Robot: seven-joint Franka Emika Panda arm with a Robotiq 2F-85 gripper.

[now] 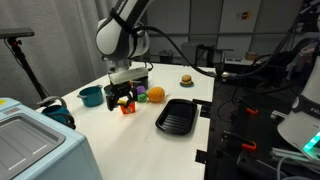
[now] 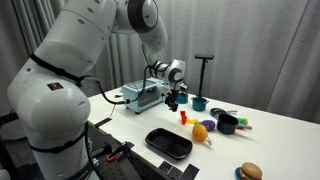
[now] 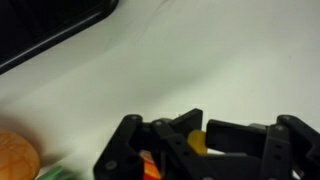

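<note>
A small red box (image 1: 129,108) with yellow showing at its top stands on the white table. My gripper (image 1: 122,102) hangs right by it, partly covering it, and in the second exterior view the gripper (image 2: 172,104) is just behind and to the left of the red box (image 2: 184,117). In the wrist view the dark fingers (image 3: 187,122) of the gripper are shut. Yellow (image 3: 198,142) and red-orange bits of the box appear below and between the fingers; whether anything thin is pinched there is hidden.
A black tray (image 1: 179,117) lies in front, to the right. Near the box are an orange toy (image 1: 157,94) and a black pot (image 2: 228,124). Teal bowls (image 1: 92,96) stand farther back, a toy burger (image 1: 187,80) off alone. A pale blue-and-white appliance (image 1: 42,148) fills the left corner. The front table is otherwise clear.
</note>
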